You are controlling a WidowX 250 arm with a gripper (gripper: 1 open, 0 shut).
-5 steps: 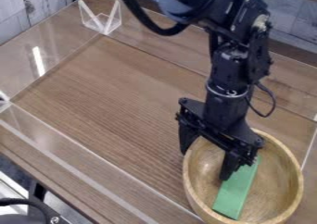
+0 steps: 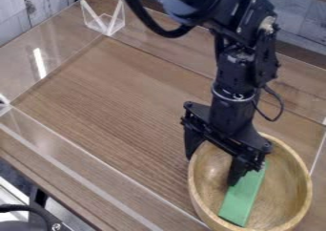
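Note:
My black gripper (image 2: 224,149) is low over a tan bowl (image 2: 287,201) at the lower right, its fingers reaching down to the bowl's upper left rim and into it. A green rectangular object (image 2: 241,199) lies in the bowl, its upper end near or under the fingers. Whether the fingers are shut on anything is hard to tell, as the gripper's dark body hides the space between them.
The wooden table (image 2: 102,111) is bare across the left and middle. A clear plastic holder (image 2: 105,15) stands at the back left. Black cables show at the lower left edge.

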